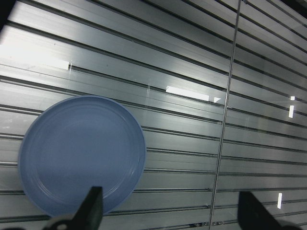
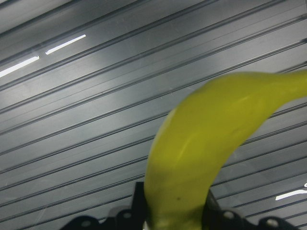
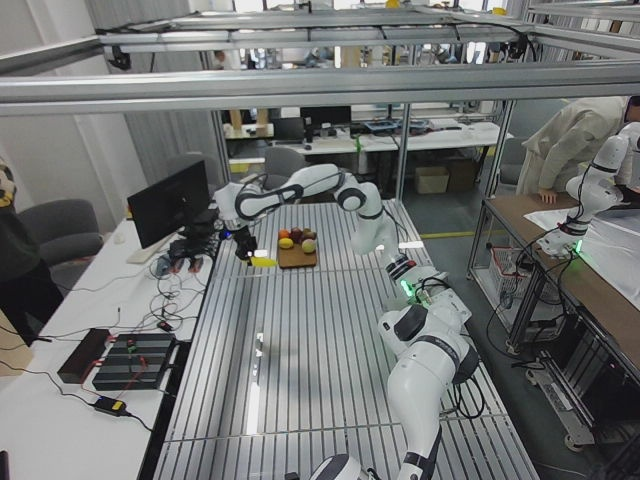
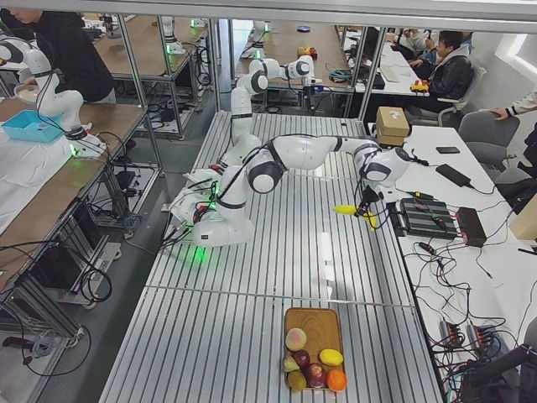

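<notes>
A yellow banana [image 2: 201, 143] fills much of the right wrist view, gripped between the dark fingers of my right gripper; it also shows over the slatted table in the camera left view [image 3: 263, 262] and camera right view [image 4: 345, 209]. My left gripper looks down on a blue plate [image 1: 81, 153], its two blurred fingertips wide apart with nothing visible between them. A wooden tray [image 4: 310, 321] holds several fruits, among them a lemon [image 4: 331, 357] and an orange [image 4: 336, 379].
Bare slatted metal table [image 3: 300, 350] lies between the arms. Along one side runs a white desk with a monitor [image 3: 165, 200], power units and cables. A neighbouring bench with another robot stands on the other side.
</notes>
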